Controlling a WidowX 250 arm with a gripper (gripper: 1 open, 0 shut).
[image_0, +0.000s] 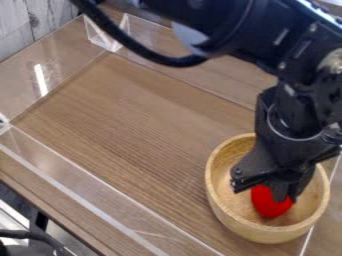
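Note:
A black robot gripper reaches down from the top right into a wooden bowl at the lower right, just over a red object lying in it. The gripper's tips partly hide the red object's top. Whether anything sits between its fingers is hard to tell.
The wooden table is largely clear to the left and middle. A small clear plastic item stands at the top left. Cables and dark parts lie at the lower left edge.

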